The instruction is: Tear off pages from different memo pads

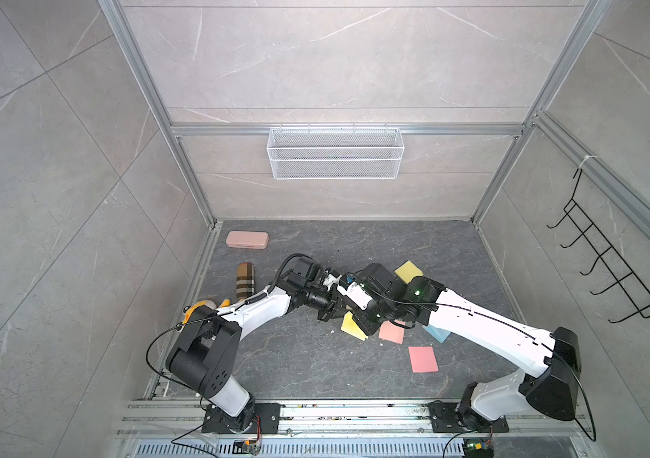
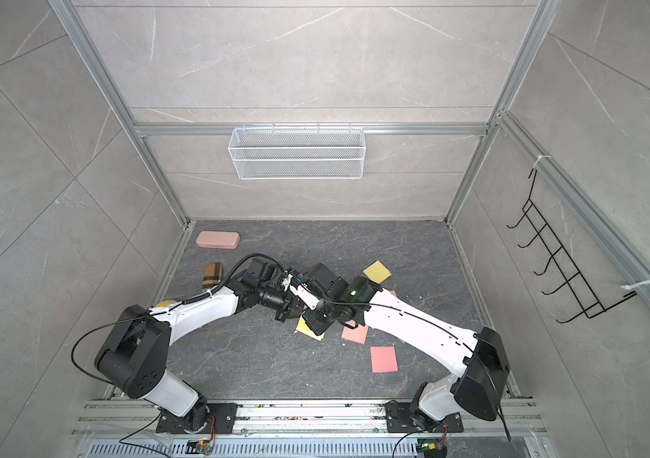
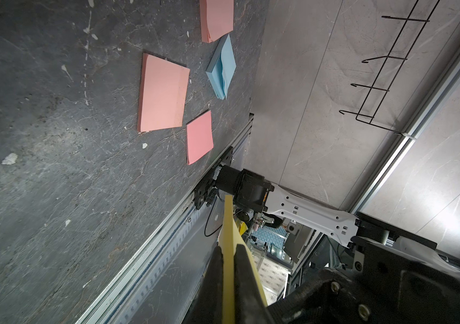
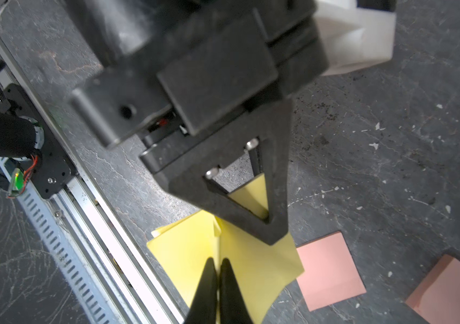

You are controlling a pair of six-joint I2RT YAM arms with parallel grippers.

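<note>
A yellow memo sheet [image 4: 251, 270] spreads below both grippers in the right wrist view; its yellow [image 1: 353, 326] shows under the meeting arms from the top left. My left gripper is shut on it, with a thin yellow edge running between the fingers. From the right wrist, one left finger [image 4: 274, 229] lies over the sheet's upper part. My right gripper has its fingers close together around a raised yellow fold, with a narrow gap; whether they grip it cannot be told. The fingertips are hidden in both top views.
Pink pads [image 3: 163, 93] [image 1: 423, 359] and a blue pad [image 3: 222, 67] lie on the right side. Another yellow pad [image 1: 409, 271] is farther back. A pink case [image 1: 247, 239] and a brown striped item [image 1: 245, 280] sit at left. The front-middle table is clear.
</note>
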